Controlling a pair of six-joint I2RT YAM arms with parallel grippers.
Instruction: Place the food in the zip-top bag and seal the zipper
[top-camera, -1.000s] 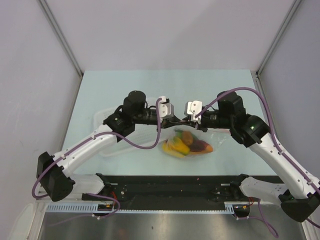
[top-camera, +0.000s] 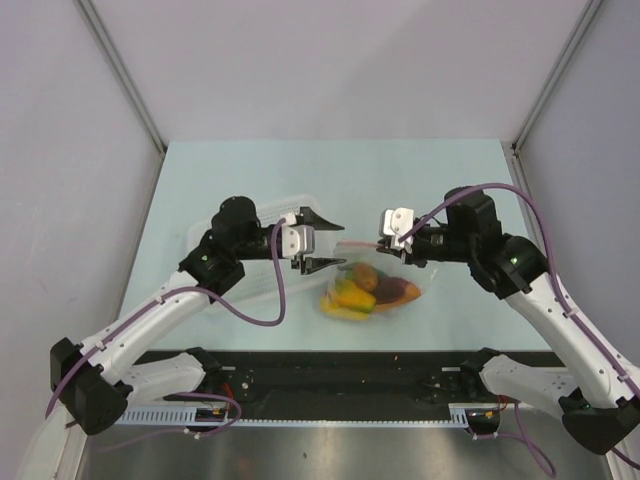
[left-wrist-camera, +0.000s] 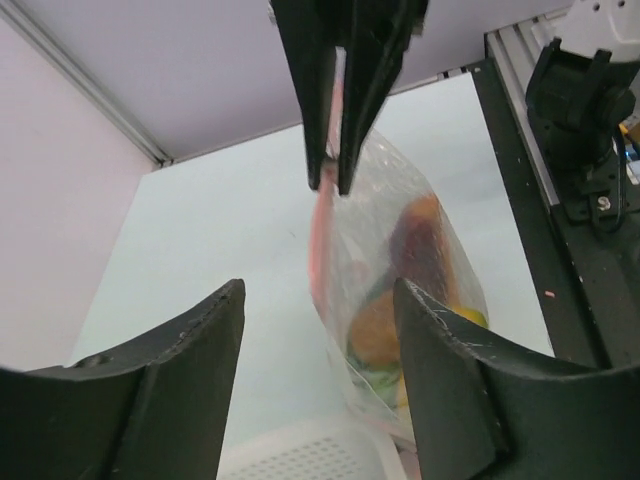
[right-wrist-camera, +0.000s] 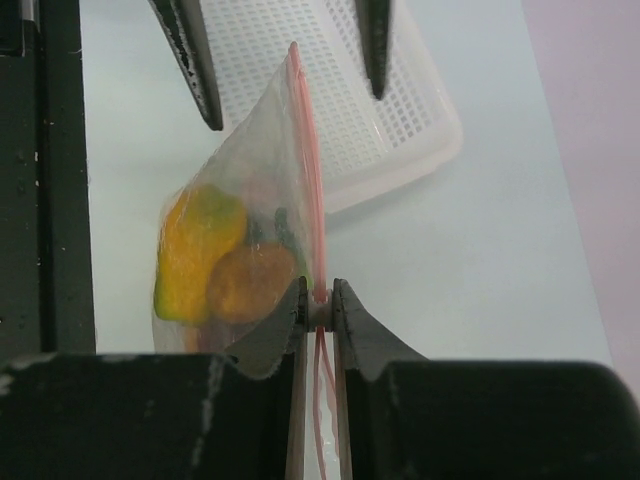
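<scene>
A clear zip bag (top-camera: 370, 290) with a pink zipper strip holds yellow, brown and dark red food. My right gripper is shut on the zipper strip, which stands upright along the bag's top. My left gripper is open, its fingers spread a short way beyond the bag's far end, with nothing gripped. Whether the zipper is sealed cannot be told.
A white perforated basket (top-camera: 240, 290) lies under the left arm, beside the bag. The back of the pale table (top-camera: 330, 170) is clear. A dark edge runs along the front.
My left gripper has pulled back leftward from the zipper strip and opened. My right gripper has moved slightly right, still on the strip.
</scene>
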